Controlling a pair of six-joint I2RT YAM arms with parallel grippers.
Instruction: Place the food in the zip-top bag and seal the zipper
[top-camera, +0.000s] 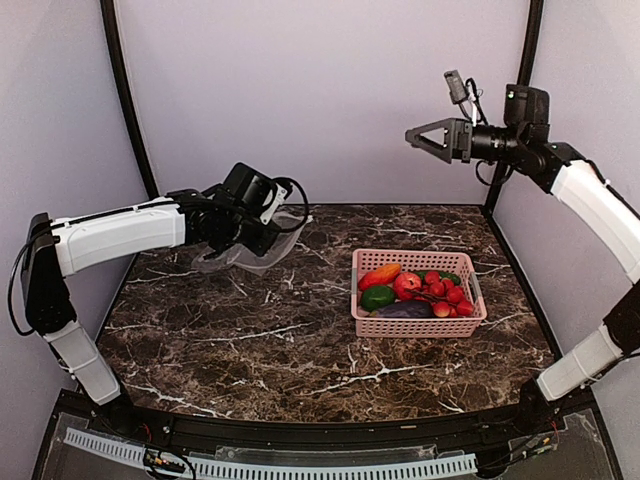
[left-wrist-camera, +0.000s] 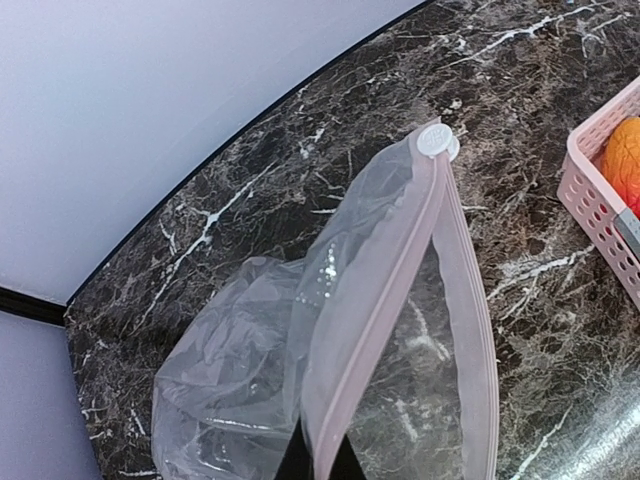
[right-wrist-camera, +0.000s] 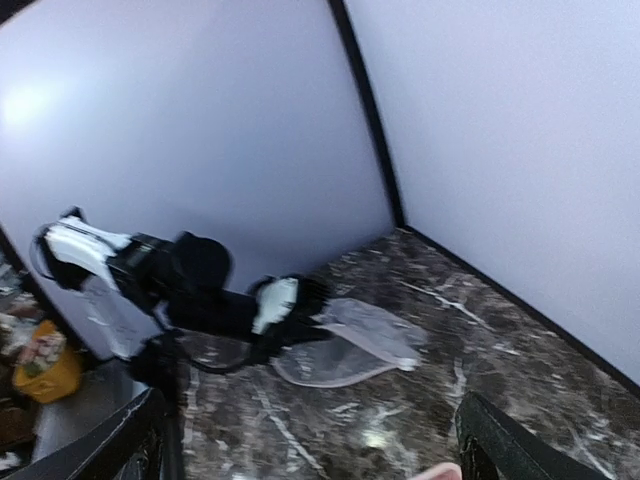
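Observation:
The clear zip top bag (left-wrist-camera: 230, 370) lies on the dark marble table at the back left, its white slider (left-wrist-camera: 436, 140) toward the far end. My left gripper is shut on the bag's zip edge, mostly hidden beneath it. My right gripper (top-camera: 432, 140) hangs open high above the back right of the table, empty. The pink basket (top-camera: 410, 258) at the right holds food: an orange-red vegetable (top-camera: 380, 276), a green avocado (top-camera: 376, 297), an eggplant (top-camera: 403, 310), a red fruit (top-camera: 407, 284) and several smaller red items.
Bare table (top-camera: 250, 360) is free at the front and centre, and behind the basket. White walls close off the back and both sides.

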